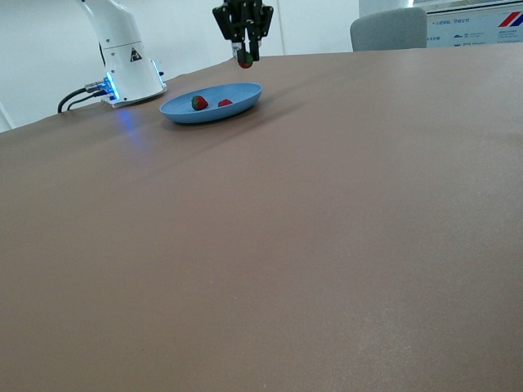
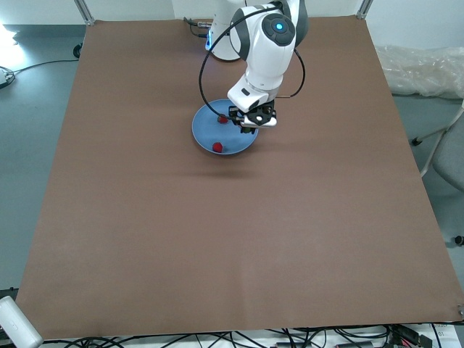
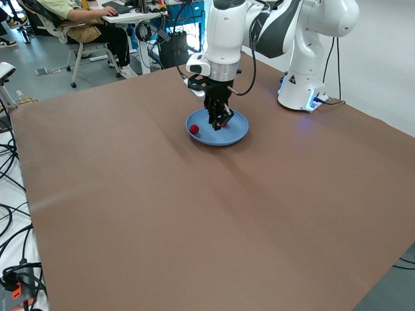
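Note:
My black gripper hangs above the blue plate, shut on a strawberry that shows red and green between its fingertips. On the plate lie two strawberries, one partly hidden in the top view. In the left view the gripper covers the right part of the plate, with red strawberries visible beside it. In the right view the gripper is over the plate, and a strawberry shows at its left.
The brown table is otherwise clear in front of and around the plate. The white arm base stands at the back, with cables beside it. Cables and equipment line one edge of the table.

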